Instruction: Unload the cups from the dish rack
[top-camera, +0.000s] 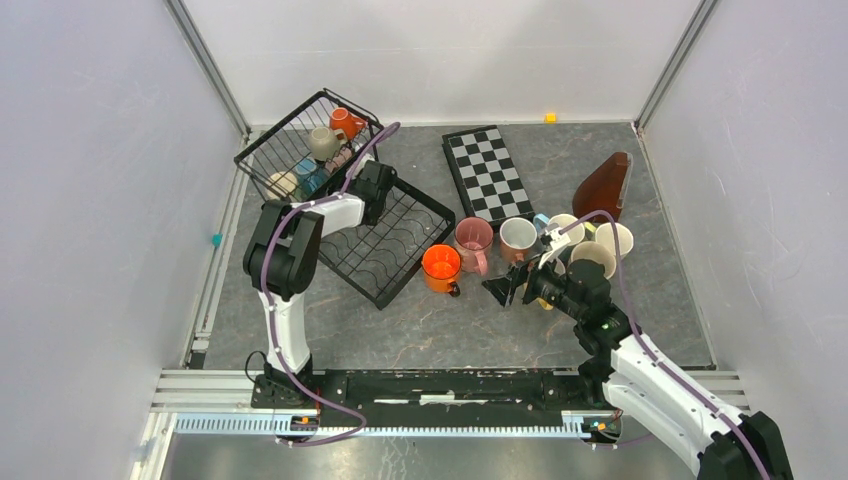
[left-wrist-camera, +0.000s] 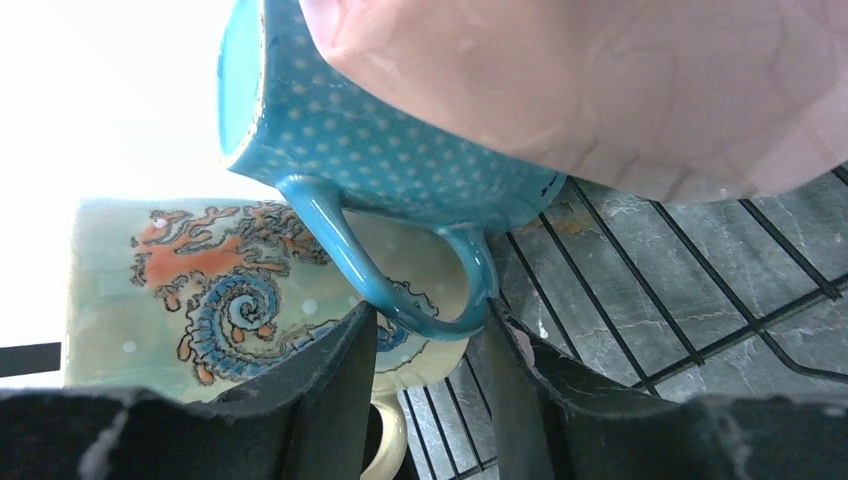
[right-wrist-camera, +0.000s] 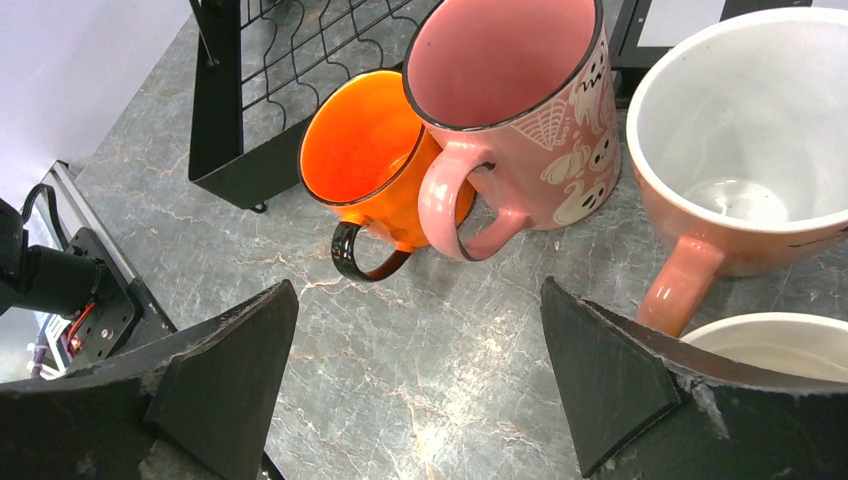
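In the left wrist view a blue dotted cup (left-wrist-camera: 400, 150) lies in the upper dish rack (top-camera: 284, 133), its handle reaching down toward my left gripper. That gripper's fingers stand apart, one tip at each side of the handle's lower curve; whether they touch it I cannot tell. A cup with an octopus-like pattern (left-wrist-camera: 230, 290) is behind, and a pink cup (left-wrist-camera: 600, 90) hangs close above. Grey (top-camera: 323, 143) and orange-red (top-camera: 345, 122) cups also sit in the rack. My right gripper is open and empty, near the orange cup (right-wrist-camera: 365, 140) on the table.
The lower rack (top-camera: 385, 250) is bare where visible. A pink mug (top-camera: 473, 240), a white-lined mug (top-camera: 517, 238) and several pale cups stand to its right. Behind them lies a checkered board (top-camera: 488, 172); a brown container (top-camera: 603, 187) is farther right. The front table is clear.
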